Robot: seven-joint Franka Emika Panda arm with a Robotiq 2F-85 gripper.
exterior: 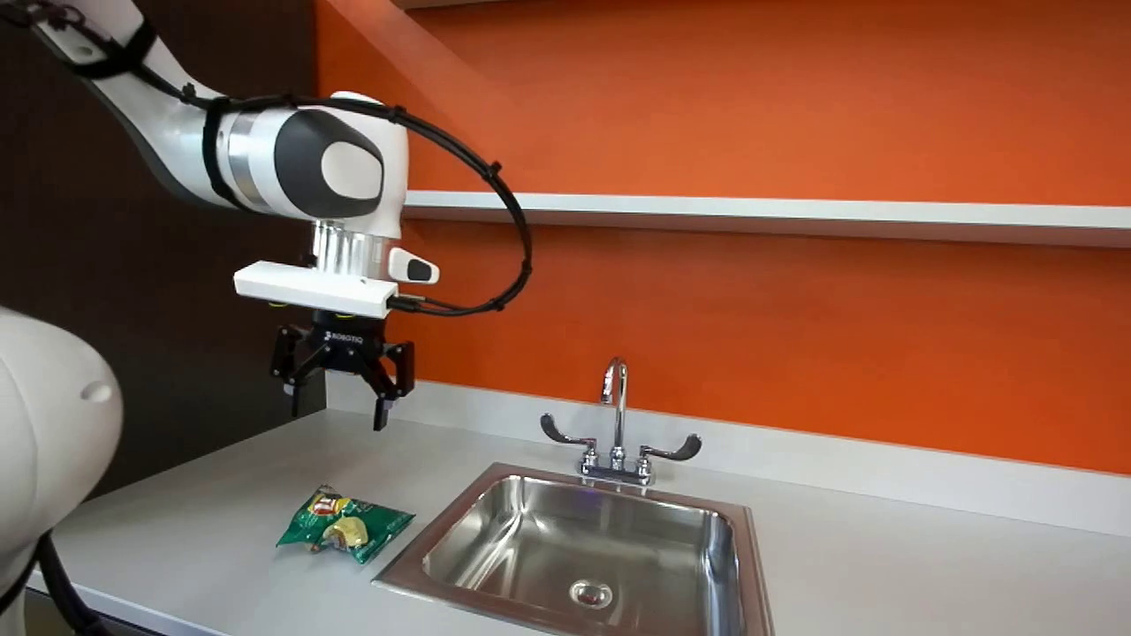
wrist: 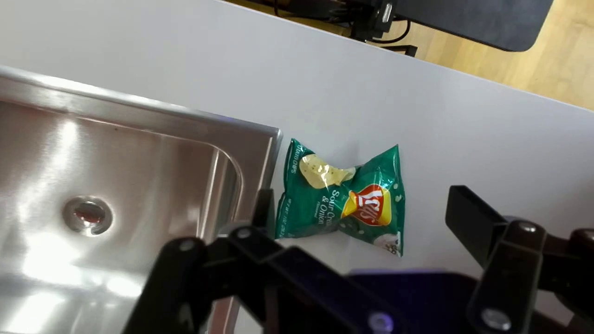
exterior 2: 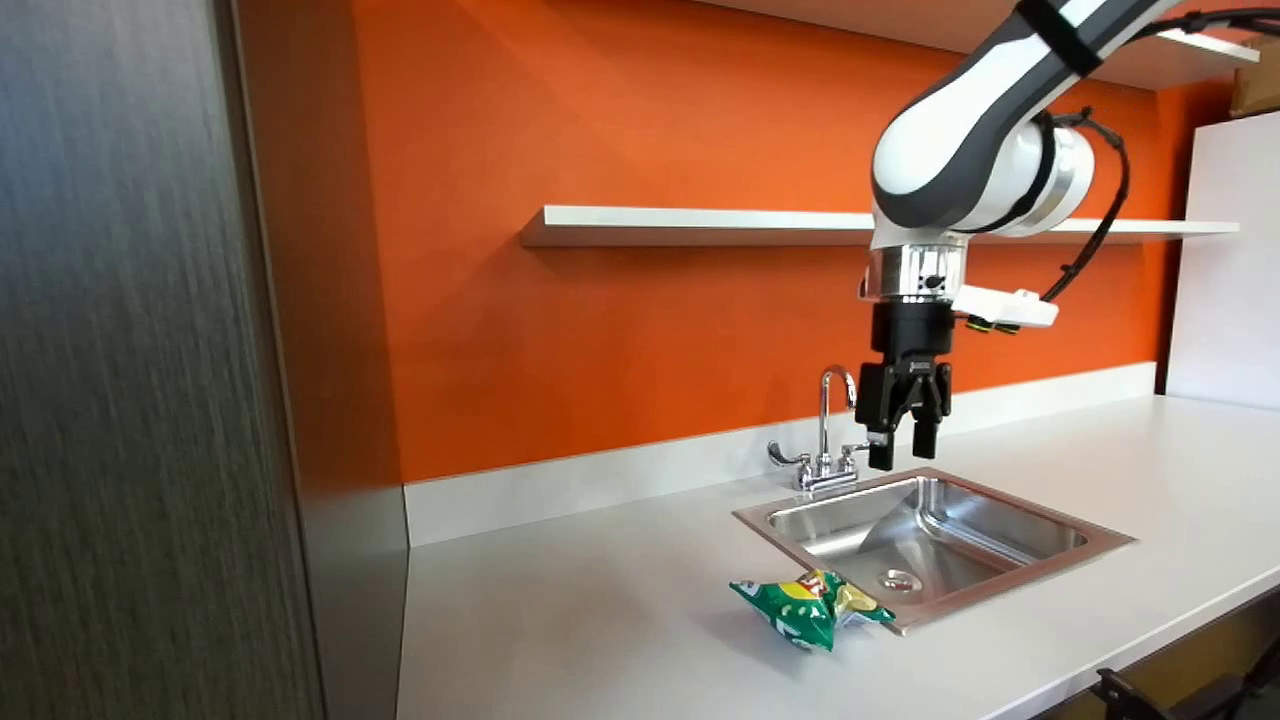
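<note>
A green chip bag [exterior: 345, 524] lies on the counter just left of the sink in exterior view 1. Its printed front, with a yellow and red logo, faces up in the wrist view, where the chip bag [wrist: 345, 197] fills the middle, close to the sink's corner. High above the counter hangs my gripper [exterior: 335, 412], pointing down, its fingers spread wide and nothing between them. Exterior view 2 also shows the gripper [exterior 2: 902, 456] well above the chip bag [exterior 2: 813, 608] and clear of it.
The steel sink [exterior: 758, 572] is set into the counter, empty, its drain showing. Behind it stands a chrome faucet [exterior: 618, 419] with two lever handles. A white shelf [exterior: 763, 212] runs along the orange wall. The counter [exterior 2: 564, 612] left of the bag in exterior view 2 is bare.
</note>
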